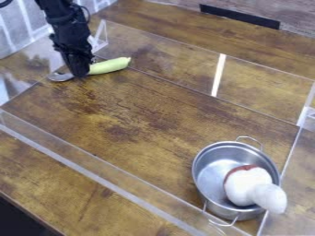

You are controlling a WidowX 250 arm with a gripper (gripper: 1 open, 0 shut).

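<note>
My black gripper (74, 66) is low at the upper left of the camera view, beside a pale green elongated object (109, 65), with a metal utensil (59, 76) just left of and below it. The gripper looks shut, though its fingertips are small and partly hidden; I cannot tell whether it touches either thing. At the lower right a steel pot (212, 166) holds a white object with a reddish edge (261, 189).
The wooden table (135, 129) is clear across the middle and back. Clear plastic edges run round the work area, with a white strip (219, 74) at the upper right.
</note>
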